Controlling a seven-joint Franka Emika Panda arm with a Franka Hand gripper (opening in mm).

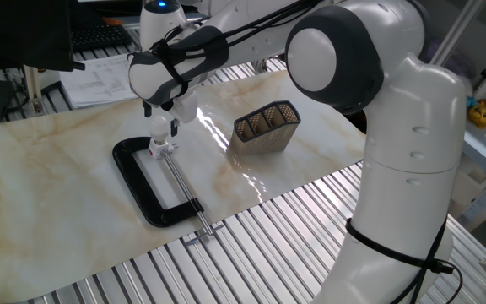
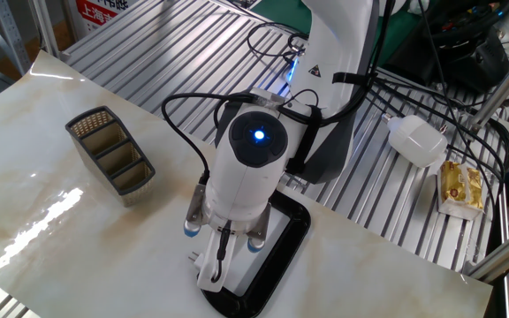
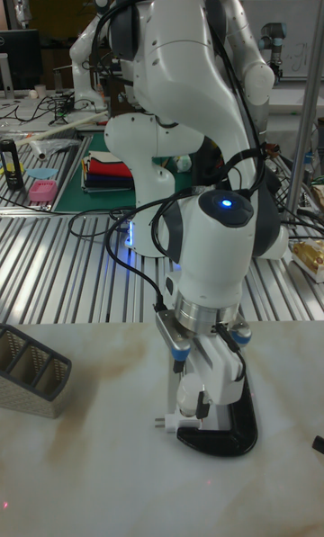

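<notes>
My gripper [image 1: 160, 121] points down at the table, its dark fingertips on either side of a small white plug-like item [image 1: 162, 150]. Whether the fingers press on it or stand apart cannot be made out. In exterior view 3 the plug [image 3: 180, 424] shows two prongs pointing left, low over the tabletop. A black C-clamp [image 1: 142, 187] with a metal screw lies flat right beside it, its upper end close to the plug. In exterior view 2 the arm's hand covers part of the clamp [image 2: 277, 256].
A grey-brown holder with open compartments [image 1: 264, 131] stands on the marbled sheet [image 1: 49, 186], apart from the gripper. Slatted metal table [image 1: 251, 253] borders the sheet. A white bulb [image 2: 416, 141] and a gold-topped box [image 2: 460, 190] lie on the slats. The sheet's left side is clear.
</notes>
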